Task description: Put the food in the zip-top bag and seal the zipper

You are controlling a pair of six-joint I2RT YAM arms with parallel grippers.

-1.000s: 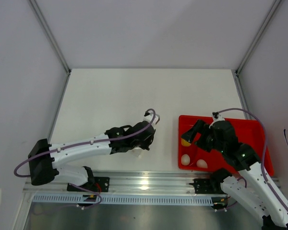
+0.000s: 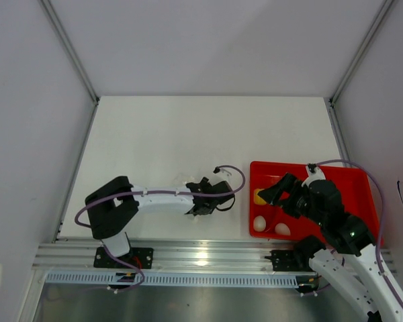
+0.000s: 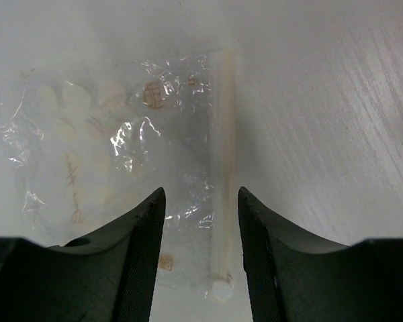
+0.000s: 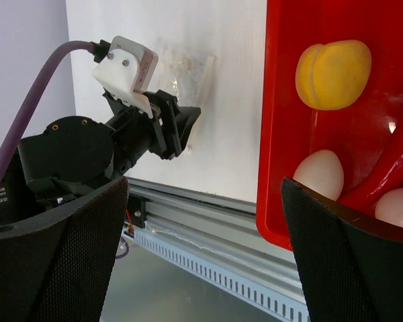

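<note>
A clear zip top bag [image 3: 114, 161] lies flat on the white table, its pale zipper strip [image 3: 223, 154] running along the right side in the left wrist view. Over the bag hangs my left gripper, fingers parted, nothing between them and not touching the zipper. In the top view the left arm hides most of the bag. My right gripper is open and empty above the left part of the red bin [image 4: 269, 134]. Inside that bin lie a yellow food piece [image 4: 334, 74], a pale egg-shaped one [image 4: 320, 174], another pale one [image 4: 397, 207] and a long red one [image 4: 389, 168].
The red bin's raised wall borders the table's right side. A metal rail [image 2: 201, 249] runs along the front edge. Behind the left arm, the white table [image 2: 208, 127] is clear.
The left arm has folded and shifted, its gripper moving a little right and down over the bag area. My right gripper has moved slightly right above the bin.
</note>
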